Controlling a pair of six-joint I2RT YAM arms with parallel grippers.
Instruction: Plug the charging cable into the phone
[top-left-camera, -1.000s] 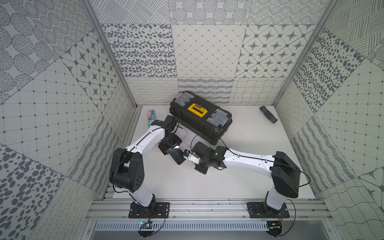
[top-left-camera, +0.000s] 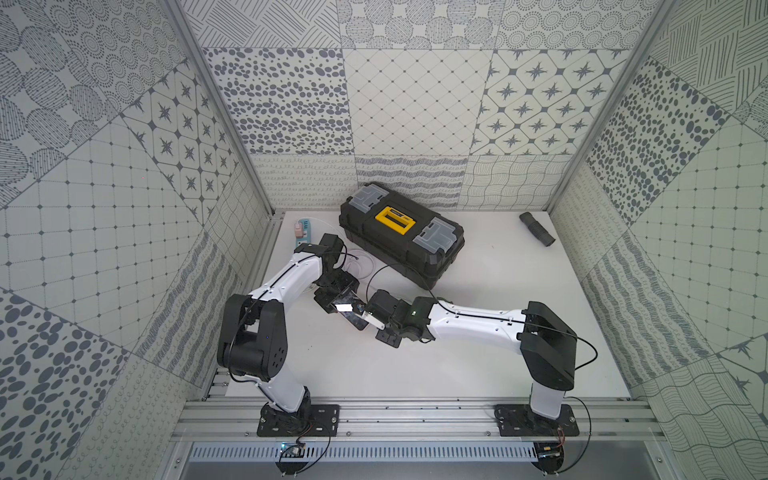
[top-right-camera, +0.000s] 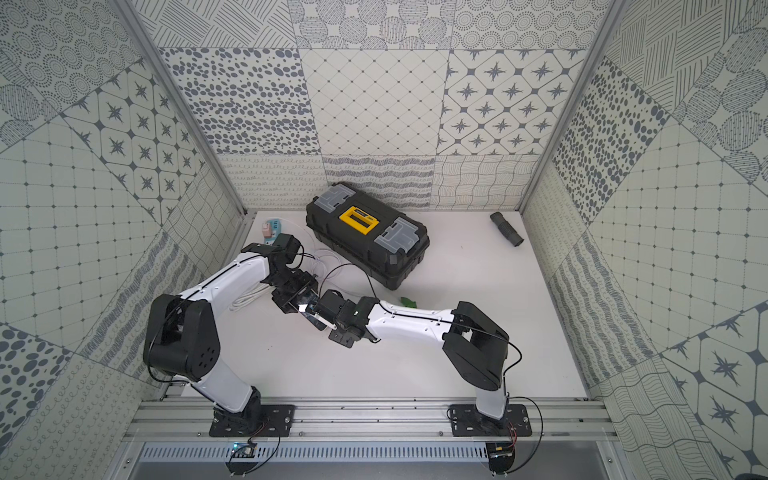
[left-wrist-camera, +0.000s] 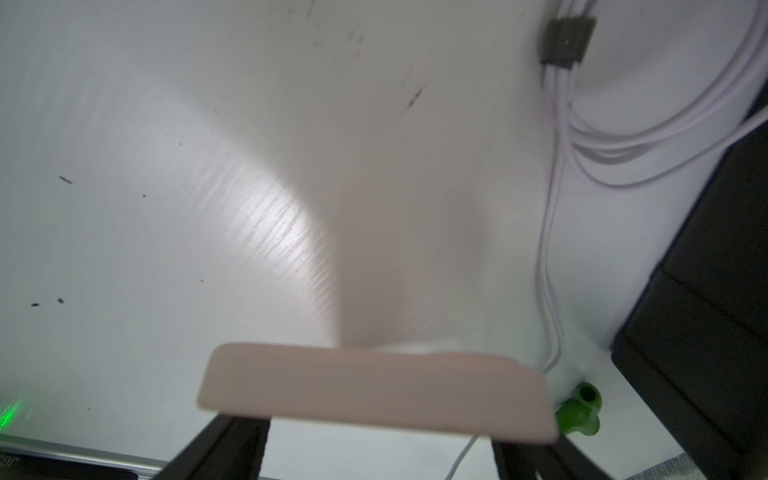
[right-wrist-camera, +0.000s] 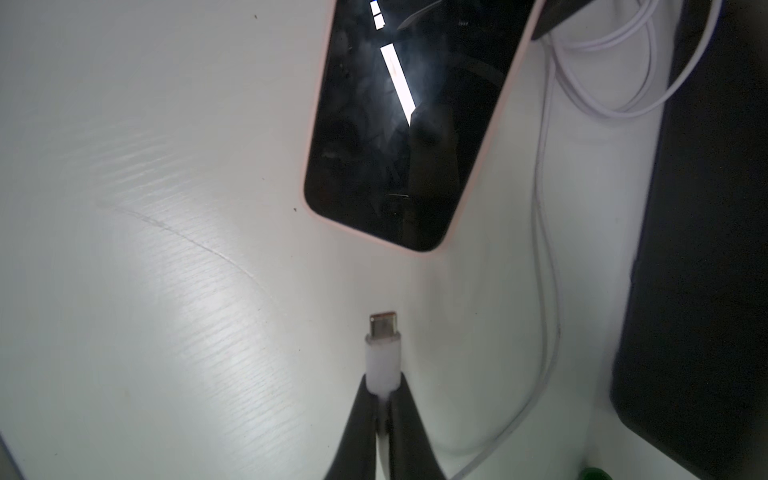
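A dark-screened phone with a pink edge (right-wrist-camera: 400, 160) hangs at the left-centre of the table, its lower end toward my right gripper. In the left wrist view the phone (left-wrist-camera: 376, 389) shows end-on, spanning both fingers of my left gripper, which is shut on it. My right gripper is shut on the white charging plug (right-wrist-camera: 384, 360). The plug's metal tip (right-wrist-camera: 384, 324) points at the phone's end edge, with a visible gap between them in the right wrist view. The phone's port cannot be made out.
A black toolbox (top-left-camera: 400, 228) stands behind the arms. Bundled white cable (left-wrist-camera: 564, 128) runs beside it, near a small green object (left-wrist-camera: 580, 408). A blue power strip (top-left-camera: 303, 232) is at the back left, a black cylinder (top-left-camera: 537, 229) back right. The front table is clear.
My right gripper has moved left, closer to the phone. My left gripper has shifted slightly left, and the phone's screen now shows a bright reflection.
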